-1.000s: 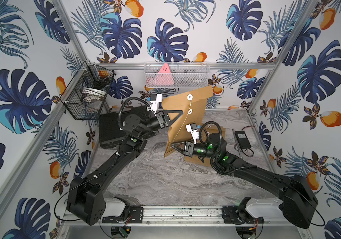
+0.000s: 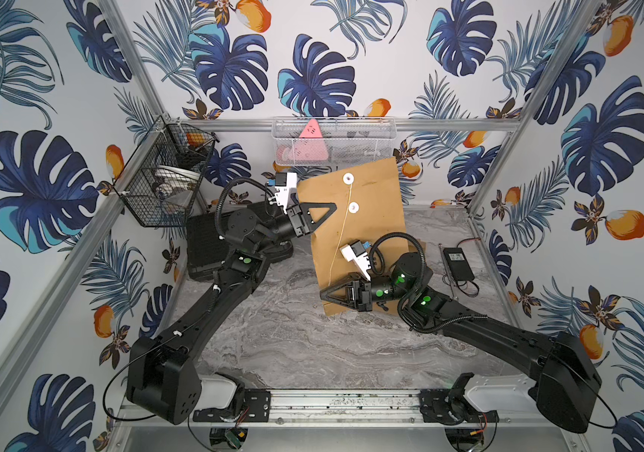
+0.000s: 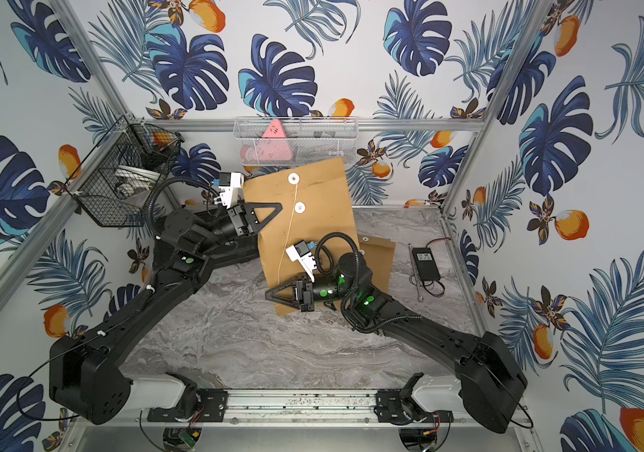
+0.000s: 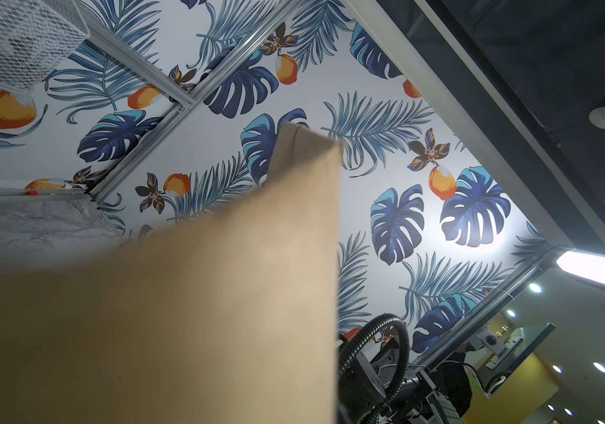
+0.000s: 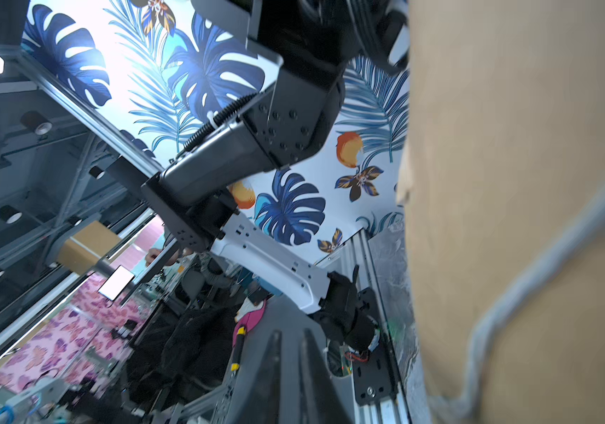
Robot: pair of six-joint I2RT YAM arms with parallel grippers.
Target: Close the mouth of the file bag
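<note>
A kraft file bag (image 2: 367, 188) hangs upright between the grippers, two white buttons on it and a string running down from them. My left gripper (image 2: 326, 216) is at its upper left, shut on the bag's edge; in the left wrist view the blurred bag (image 4: 175, 318) fills the lower left. My right gripper (image 2: 325, 295) is at the lower left of the bag, over the string; whether it is open or shut is unclear. In the right wrist view the string (image 5: 500, 318) runs close by across the bag.
A second kraft piece lies behind the right arm. A black case (image 2: 205, 256) sits back left, a black device (image 2: 457, 263) at right. A wire basket (image 2: 163, 173) and a mesh tray (image 2: 359, 143) hang on the walls. The front table is clear.
The bag has swung flatter toward the top views, its top-left edge higher and further left. My left gripper has moved up and left with it; my right gripper has moved down.
</note>
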